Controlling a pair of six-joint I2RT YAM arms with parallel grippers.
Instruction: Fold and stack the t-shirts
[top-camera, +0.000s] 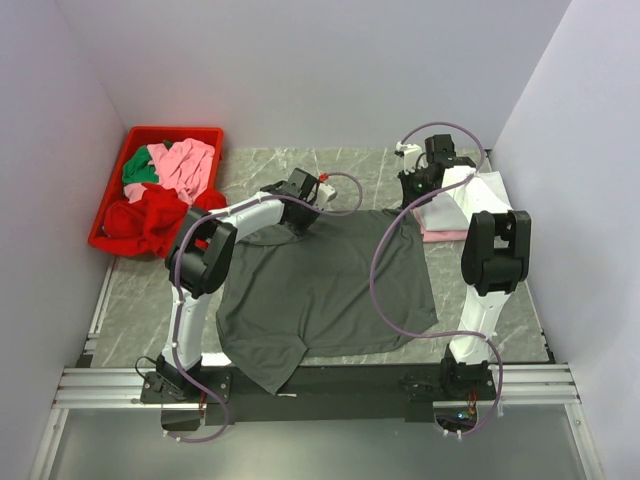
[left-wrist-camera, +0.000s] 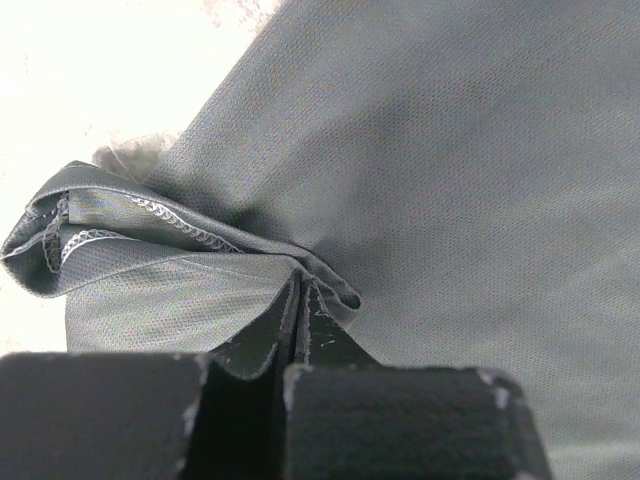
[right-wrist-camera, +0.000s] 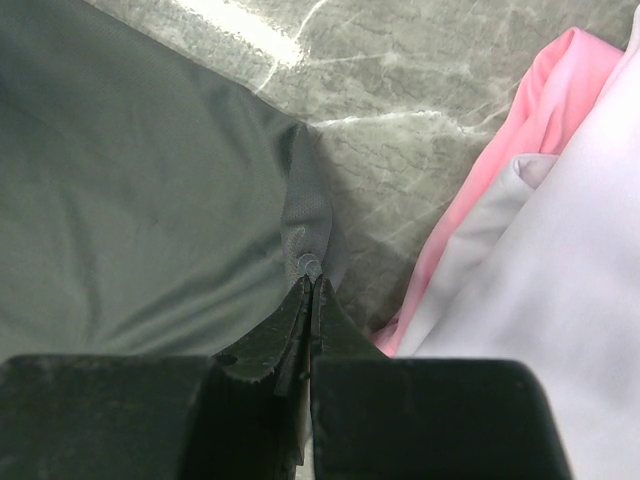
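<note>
A dark grey T-shirt (top-camera: 325, 285) lies spread on the marble table, one sleeve hanging over the front edge. My left gripper is shut at a folded, hemmed part (left-wrist-camera: 150, 225) near the shirt's upper left; whether cloth is between the fingertips is hard to tell. My right gripper is shut at the bunched upper right corner (right-wrist-camera: 308, 195) of the shirt; its tips touch the cloth, and I cannot tell if they pinch it.
A red basket (top-camera: 215, 135) of red, pink and green clothes stands at the back left. A pile of white and pink folded cloth (right-wrist-camera: 530, 270) lies at the right, beside my right gripper. Walls enclose the back and sides.
</note>
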